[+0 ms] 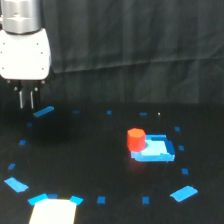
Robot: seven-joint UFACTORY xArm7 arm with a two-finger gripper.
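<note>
High at the far left of the camera view hangs my gripper [26,100], pointing down below its white hand. A dark gap shows between its two thin fingers, with nothing seen in it. Well to its right, a small red block [136,140] is at the left side of a shallow blue tray [168,157] with a pale inside. The block covers part of the tray's left edge; whether it rests inside or on the rim is hard to tell. My gripper is far from both.
A pale, yellowish square [53,212] lies at the bottom left, cut off by the frame. Several blue tape marks [183,193] dot the black table. Dark curtain fills the background. Between the gripper and the tray the tabletop is clear.
</note>
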